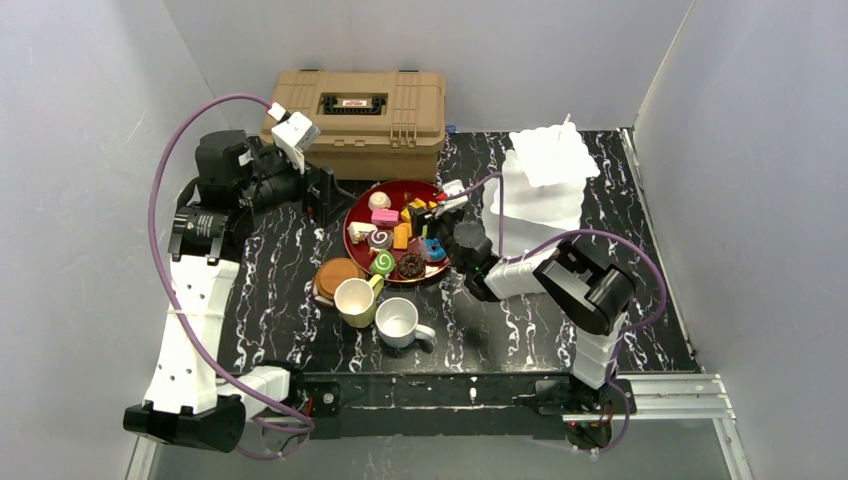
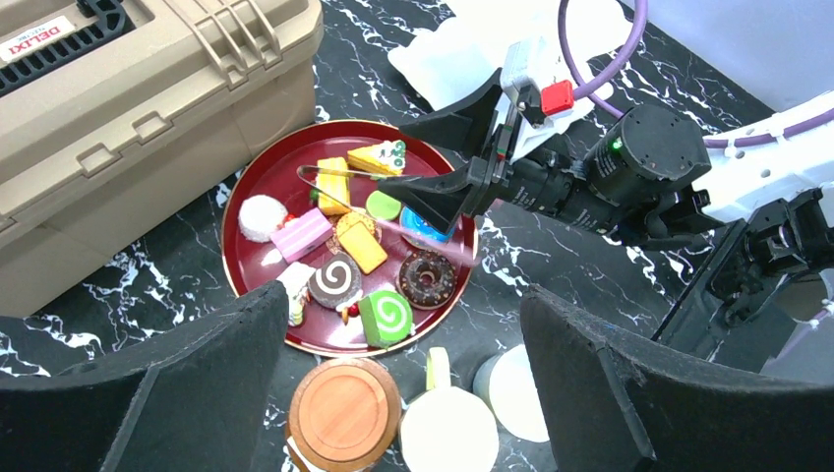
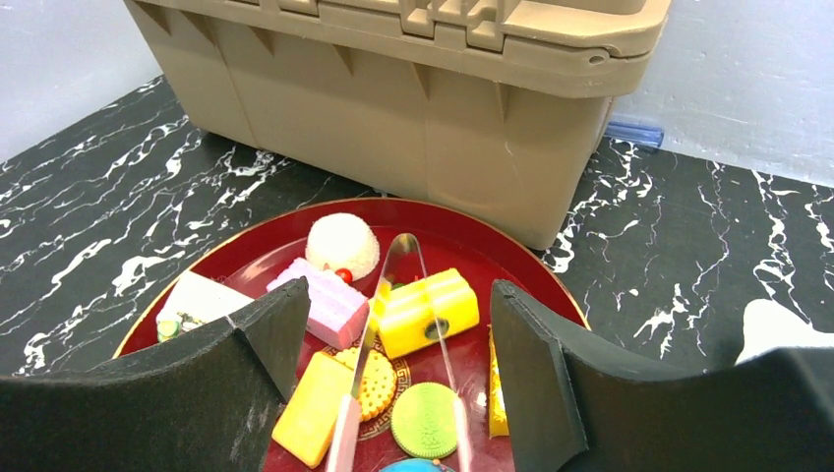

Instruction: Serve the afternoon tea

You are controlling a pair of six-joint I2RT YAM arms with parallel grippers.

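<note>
A red tray [image 1: 358, 255] holds toy desserts: a pink cake [image 3: 325, 310], a yellow roll [image 3: 447, 305], a green swirl cake [image 2: 386, 317], a chocolate donut [image 2: 425, 280] and several others. Metal tongs with pink handles [image 3: 342, 442] lie across the tray beneath my right gripper, which is open above them, its fingers either side. My left gripper hangs open at the tray's left, higher up. Two mugs, yellow [image 1: 355, 305] and white [image 1: 398, 322], stand in front, beside wooden coasters [image 1: 338, 275].
A tan toolbox [image 1: 355, 120] stands behind the tray. White paper napkins [image 1: 550, 160] lie at the right. Bare marble table surrounds the front right and left of the tray.
</note>
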